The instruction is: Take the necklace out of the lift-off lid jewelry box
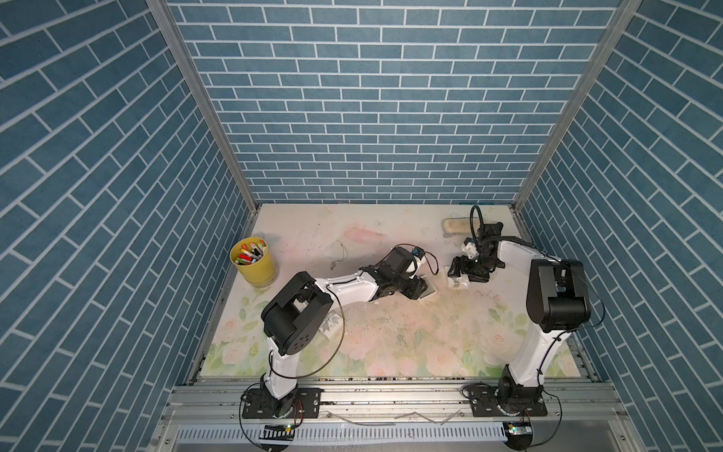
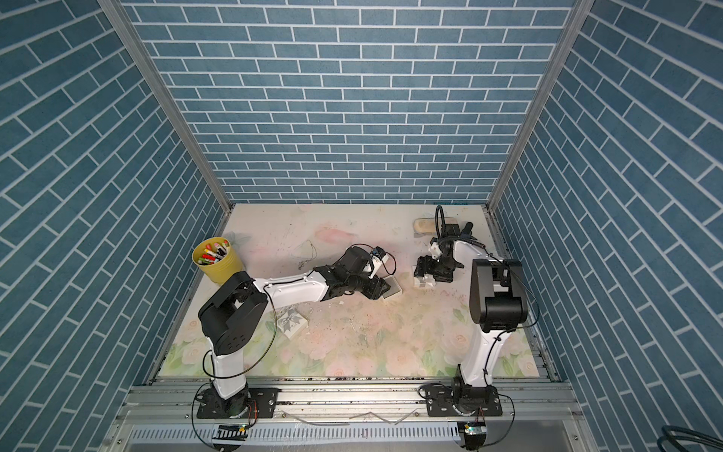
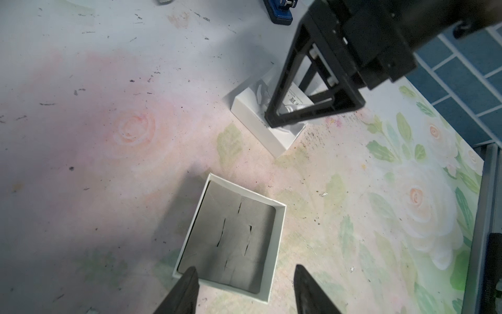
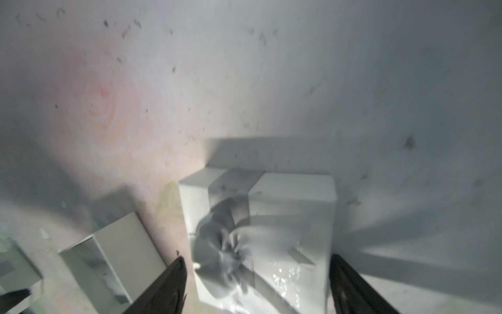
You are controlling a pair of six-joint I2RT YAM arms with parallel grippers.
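The open white box with a grey insert (image 3: 230, 235) lies below my left gripper, which stands open with nothing between its fingers; no necklace shows in it. To its right sits a white box piece with a silver ribbon bow (image 4: 266, 214), apparently the lid. My right gripper is open low over this piece, a finger either side of it. A thin chain or cord (image 1: 339, 256), possibly the necklace, lies on the table left of the left gripper in both top views.
A yellow cup of markers (image 1: 256, 267) stands at the left, a beige block (image 1: 455, 226) at the back right, and another white box piece with a bow (image 2: 292, 322) near the left arm. The front middle is clear.
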